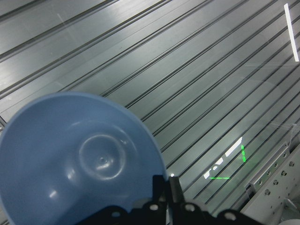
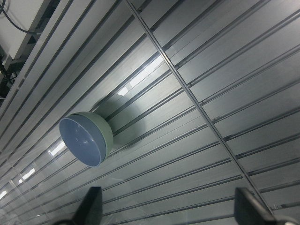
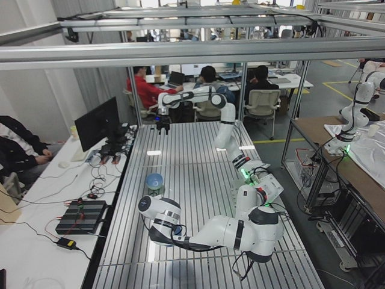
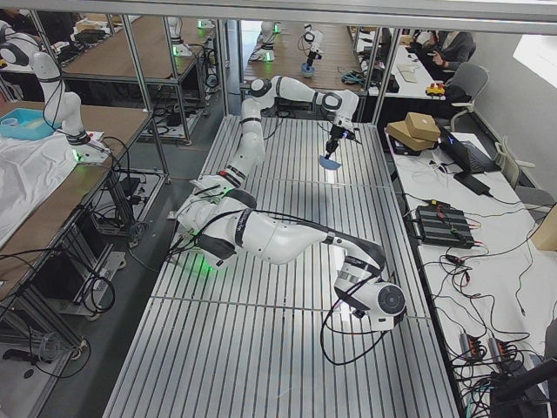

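Observation:
My left gripper is shut on the rim of a blue bowl, held above the slatted table; the near arm mostly hides it in the camera left view. A second blue bowl sits tilted in or on a pale green bowl on the table. My right gripper hangs open over the table, above and to one side of those stacked bowls, with nothing between its fingers.
A white desk with a monitor, black boxes and cables runs along one side. Metal frame posts and overhead bars surround the table. The table around the stacked bowls is largely clear.

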